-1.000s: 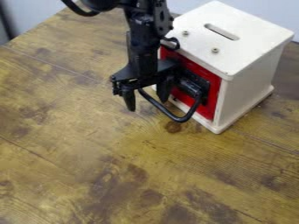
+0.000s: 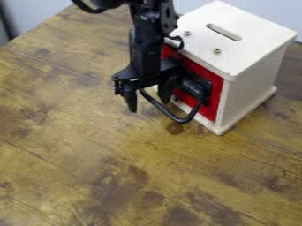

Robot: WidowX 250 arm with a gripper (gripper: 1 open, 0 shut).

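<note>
A white box with a slotted top stands at the upper right, its red front panel facing left and carrying a dark fixture. My black gripper hangs just in front of that red face, low near the tabletop. A black handle loops out from the panel, by the gripper's fingers. The dark fingers are open, standing well apart.
The wooden table is clear to the left and in the foreground. A pale edge shows at the top left, beyond the table.
</note>
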